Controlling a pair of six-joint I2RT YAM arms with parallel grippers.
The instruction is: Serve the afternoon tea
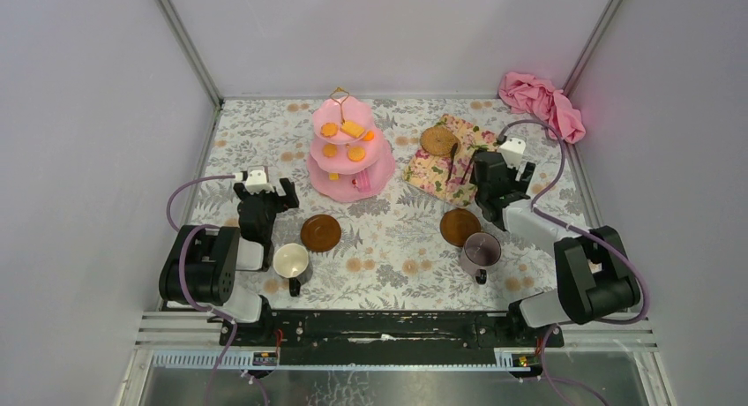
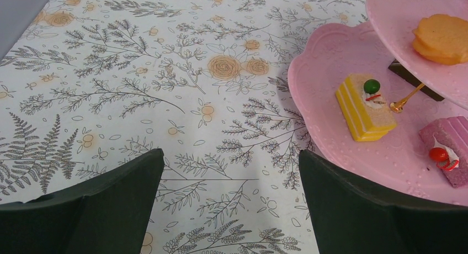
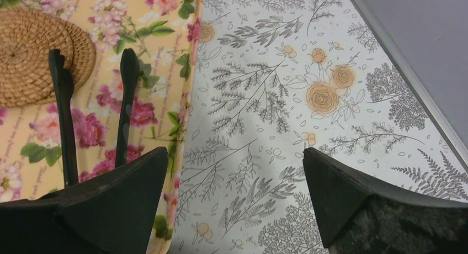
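Note:
A pink three-tier stand [image 1: 322,181] holds cakes and biscuits at the back middle. My left gripper is open at its left, nothing between the fingers. A floral mat [image 1: 423,179] with a woven coaster [image 1: 437,141] and two dark utensils [image 3: 126,99] lies right of the stand. My open right gripper is over the mat's right edge, holding nothing. Brown saucers [image 1: 320,232] lie in front, with a cream cup [image 1: 290,261] and a dark mug [image 1: 481,251].
A crumpled pink cloth [image 1: 538,101] lies in the back right corner. Walls border the table on both sides and at the back. The front middle of the table is clear.

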